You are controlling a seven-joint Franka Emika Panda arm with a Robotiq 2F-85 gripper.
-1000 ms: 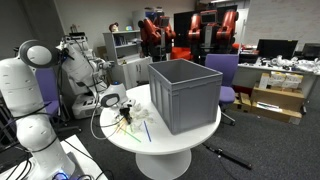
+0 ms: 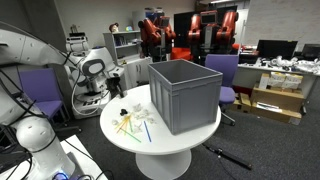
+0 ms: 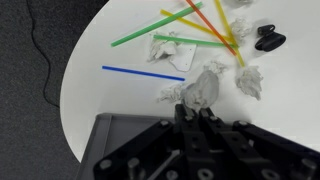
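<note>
A crumpled white paper [image 3: 203, 92] sits at the tips of my gripper in the wrist view, and the fingers are shut on it. In the exterior view my gripper [image 2: 120, 91] hangs above the left side of the round white table [image 2: 160, 145], clear of its top. The held paper is too small to make out there. On the table lie more crumpled papers [image 3: 248, 80], a blue straw [image 3: 143, 73], green, yellow and orange straws [image 3: 150, 29], and a small black object [image 3: 269, 38].
A large grey bin [image 2: 190, 105], open at the top, stands on the table's right half; its wall [image 3: 125, 130] shows at the bottom of the wrist view. The front left of the tabletop is strewn with straws. Purple chairs [image 2: 222, 66] stand behind.
My gripper has risen from low over the scattered litter to well above the table. The bin and straws have stayed in place.
</note>
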